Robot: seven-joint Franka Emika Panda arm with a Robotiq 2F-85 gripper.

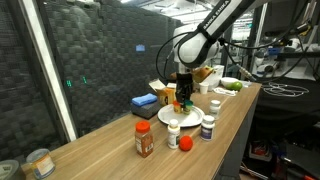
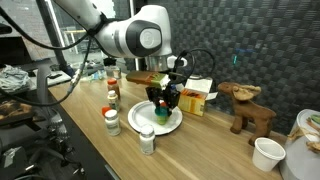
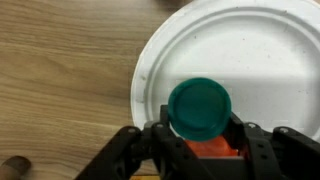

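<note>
My gripper (image 1: 185,92) is over the white plate (image 1: 167,119), shut on a green round object (image 3: 199,108). In the wrist view its fingers reach up from the lower edge to either side of the green top. An orange-red object (image 3: 212,148) shows just below the green one in that view, partly covered by it. In exterior view 2 the green object (image 2: 161,114) appears low over the plate (image 2: 141,122); whether it touches the plate or the orange-red object cannot be told.
An orange-red-lidded jar (image 1: 144,140), a white bottle (image 1: 173,134), a red ball (image 1: 186,143) and another jar (image 1: 207,128) stand in front of the plate. Behind lies a blue item (image 1: 145,100). A brown toy animal (image 2: 253,108) and white cup (image 2: 267,153) are farther off.
</note>
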